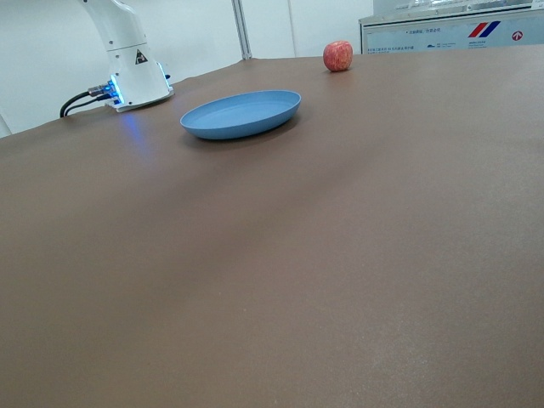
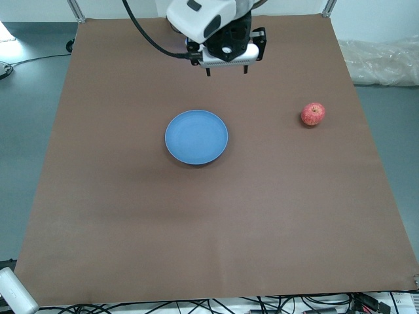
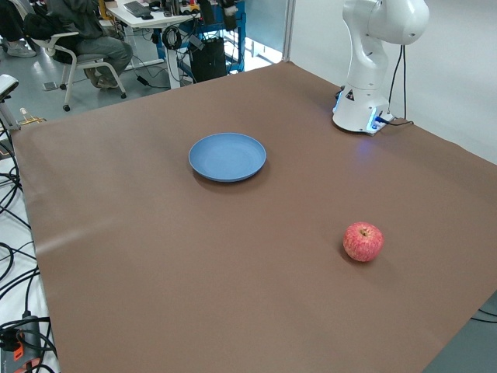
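A red apple rests on the brown table, right of a flat blue plate in the left view. The top view has the apple behind and right of the plate; the right view shows the apple nearer that camera than the plate. My gripper hangs near the far edge in the left view, above and behind the plate, with both finger tips apart and nothing seen between them. It is out of frame in the top view.
The robot base stands at a table edge beside a white wall. Cables run along another edge. The rest of the tabletop is clear; crumpled plastic lies beyond it.
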